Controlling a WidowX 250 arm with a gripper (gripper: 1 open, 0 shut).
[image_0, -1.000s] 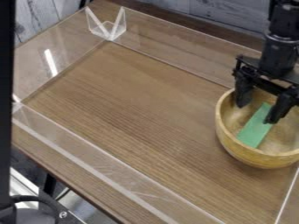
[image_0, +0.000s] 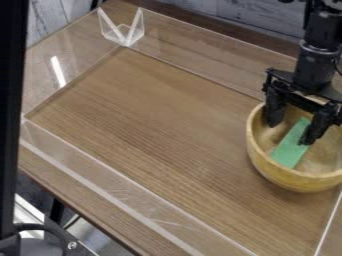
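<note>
A round wooden bowl (image_0: 306, 176) sits at the right edge of the table, holding a flat green object (image_0: 290, 150). The black gripper (image_0: 297, 124) reaches down from the top right into the bowl, its two fingers spread apart, one near the left rim and one at the right over the green object. Whether anything touches the fingertips is hard to tell.
The wooden table (image_0: 147, 120) is bare in the middle and on the left. Clear plastic edging (image_0: 123, 30) runs along the back and near sides. A dark object (image_0: 34, 243) shows at the lower left corner.
The gripper has shifted very slightly within the bowl's upper part. The bowl and green object look almost unchanged.
</note>
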